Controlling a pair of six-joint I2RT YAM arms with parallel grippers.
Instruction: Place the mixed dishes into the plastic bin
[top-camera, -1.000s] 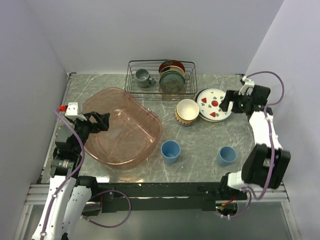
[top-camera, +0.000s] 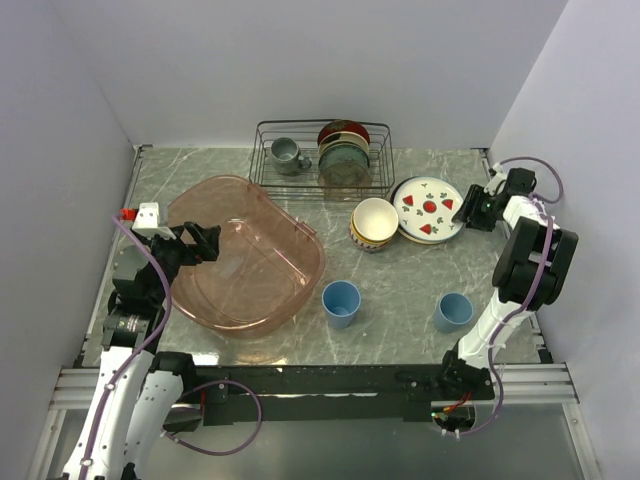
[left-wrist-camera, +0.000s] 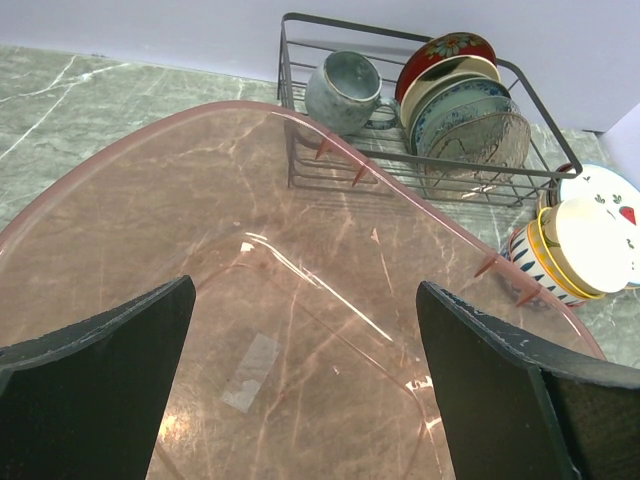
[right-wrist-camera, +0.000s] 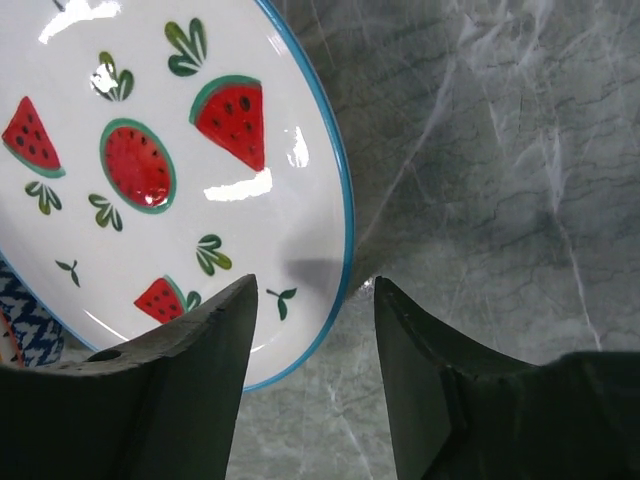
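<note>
The clear pinkish plastic bin (top-camera: 240, 265) stands empty on the left of the table. Above its left part my left gripper (top-camera: 215, 243) hangs open, with only the bin floor (left-wrist-camera: 300, 370) visible between its fingers. On the right, a white plate with watermelon designs (top-camera: 430, 207) lies on top of other plates. My right gripper (top-camera: 462, 212) is at that plate's right edge. In the right wrist view its fingers (right-wrist-camera: 232, 320) are parted, one over the plate and one beyond its blue rim (right-wrist-camera: 346, 250). Whether either finger touches the rim cannot be told.
Stacked bowls (top-camera: 374, 222) sit directly left of the plate. A wire rack (top-camera: 262, 165) at the back holds a grey mug (top-camera: 287, 156) and several upright plates (top-camera: 344, 160). Two blue cups (top-camera: 341, 303) stand toward the front. Bare table lies between them.
My right gripper has drawn right and back from over the plate to its edge, and its fingers have come closer together. The left arm is nearly still.
</note>
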